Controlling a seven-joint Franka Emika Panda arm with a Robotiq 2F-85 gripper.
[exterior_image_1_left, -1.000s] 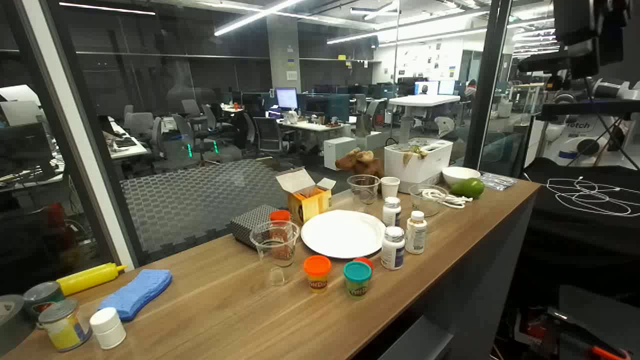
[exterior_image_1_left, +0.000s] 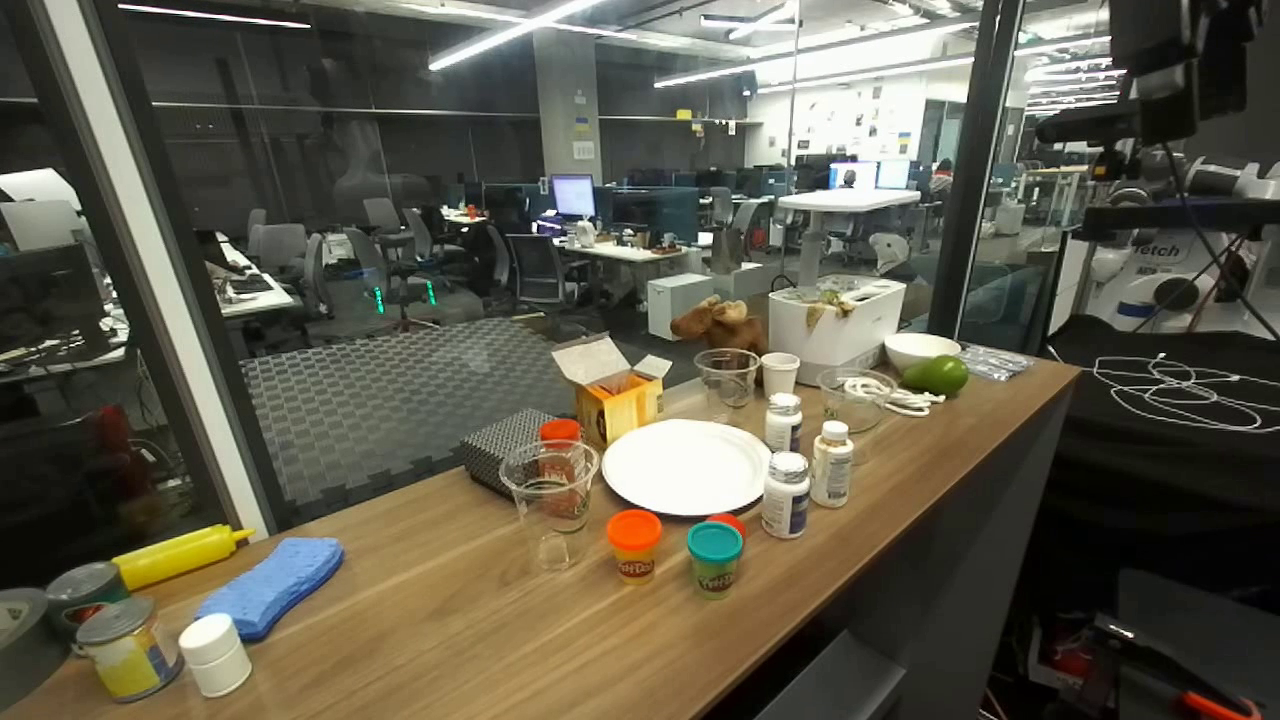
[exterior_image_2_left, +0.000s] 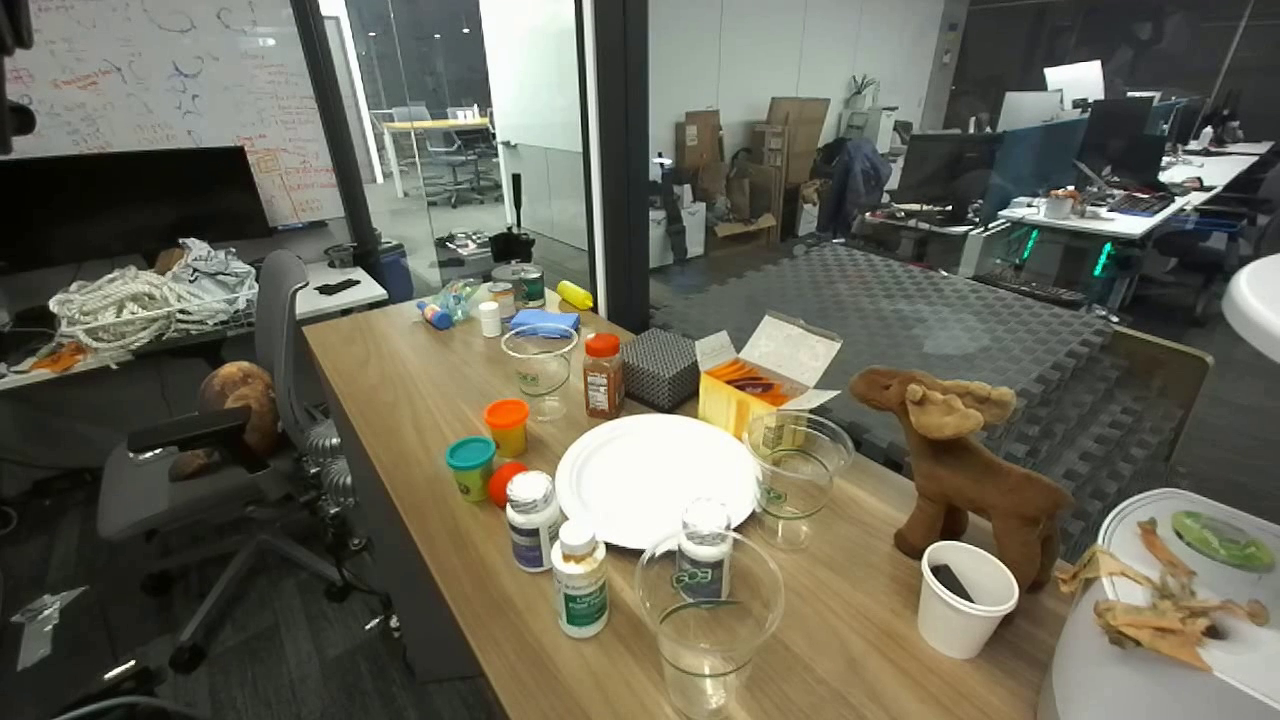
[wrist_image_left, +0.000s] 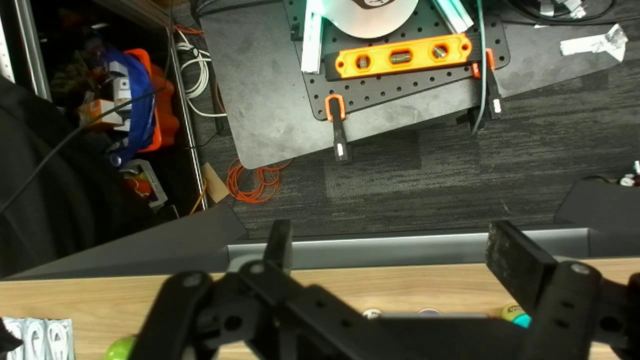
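In the wrist view my gripper is open, its dark fingers (wrist_image_left: 519, 258) wide apart and nothing held between them. It hangs high near the counter's front edge, with floor showing past the fingertips. A white plate (exterior_image_1_left: 686, 467) lies mid-counter. Beside it stand white pill bottles (exterior_image_1_left: 786, 494), an orange-lidded Play-Doh tub (exterior_image_1_left: 633, 546) and a teal-lidded one (exterior_image_1_left: 715, 559). Clear cups (exterior_image_2_left: 709, 624) and a red-capped spice jar (exterior_image_2_left: 603, 378) are around the plate. A green fruit (exterior_image_1_left: 943, 376) sits near a white bowl (exterior_image_1_left: 920, 349).
A yellow open box (exterior_image_1_left: 618, 404), black mesh box (exterior_image_2_left: 661, 368) and toy moose (exterior_image_2_left: 978, 480) line the glass side. At one end lie a blue sponge (exterior_image_1_left: 275, 584) and small cans (exterior_image_1_left: 127, 649). Bare wood separates the sponge from the tubs.
At the upper right of exterior view 1, the dark arm part has shifted slightly upward. Everything on the counter stands as before.
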